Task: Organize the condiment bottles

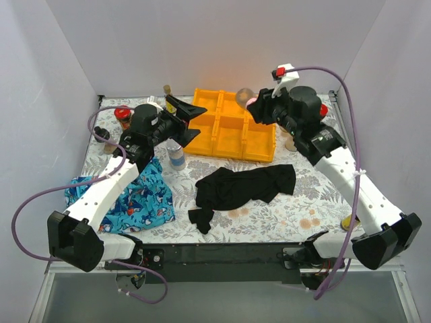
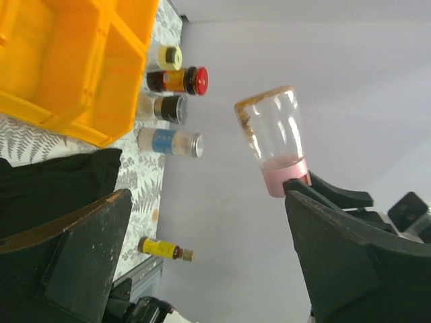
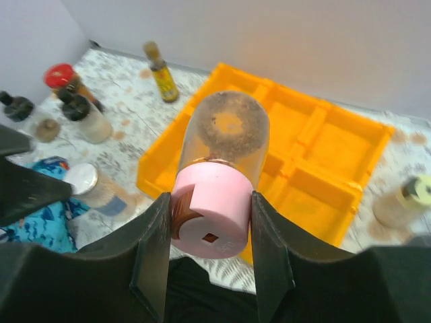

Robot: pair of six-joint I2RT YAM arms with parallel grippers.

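A clear jar with a pink cap is gripped at its cap by my right gripper; in the left wrist view the jar (image 2: 275, 131) hangs tilted in the air. From above, the right gripper (image 1: 256, 111) is over the right part of the yellow divided box (image 1: 231, 136), whose compartments look empty. My left gripper (image 1: 196, 120) stands open over the box's left edge, nothing between its fingers. Condiment bottles stand around the box: a red-lidded jar (image 3: 69, 82), black-capped bottles (image 3: 86, 116), a white-lidded bottle (image 3: 97, 190) and a slim yellow-labelled bottle (image 3: 161, 74).
Along the right side stand several more jars, including a red-capped jar (image 2: 182, 80) and a blue-labelled bottle (image 2: 170, 142). A yellow-labelled bottle (image 2: 165, 249) is farther forward. Black cloth (image 1: 239, 188) and blue patterned cloth (image 1: 143, 198) cover the front and left.
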